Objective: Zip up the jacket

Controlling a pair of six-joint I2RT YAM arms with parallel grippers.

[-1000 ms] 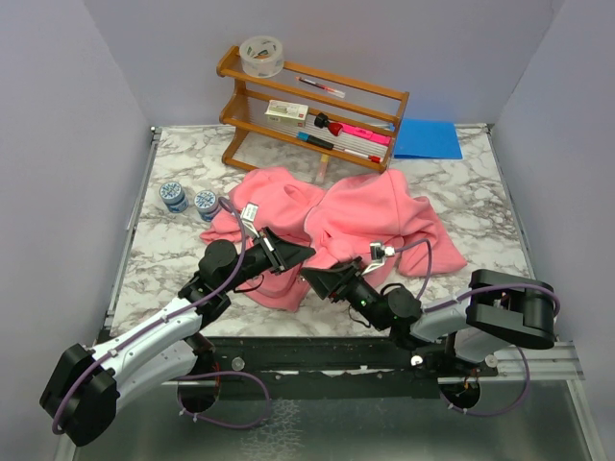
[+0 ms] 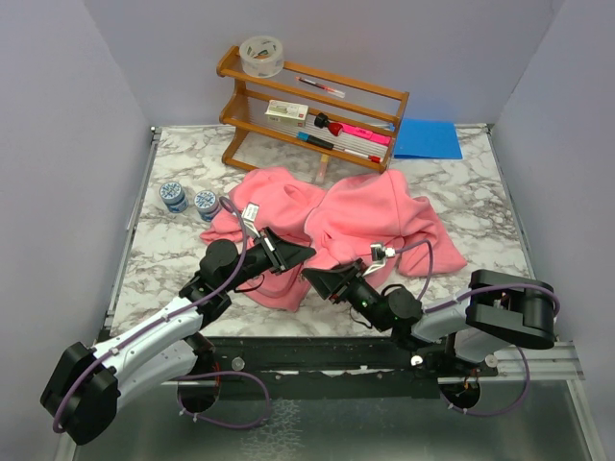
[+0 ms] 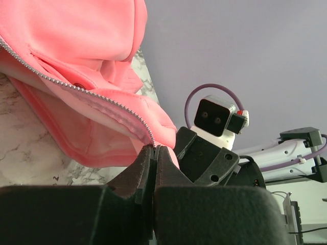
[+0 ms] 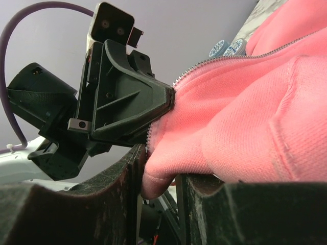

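Observation:
The pink jacket (image 2: 375,211) lies crumpled on the marble table, its two front edges drawn up toward my grippers at the middle. In the left wrist view my left gripper is shut at the end of the silver zipper (image 3: 112,102), pinching that zipper edge. My right gripper is just below and beside the left one; in the right wrist view a pink hem (image 4: 158,181) hangs between its fingers, which stand partly apart. Whether the zipper's slider is there cannot be seen.
A wooden rack (image 2: 240,77) with tape and pens stands at the back, beside a blue sheet (image 2: 428,139). Two round tins (image 2: 173,197) sit at the left. Bare table shows at both sides.

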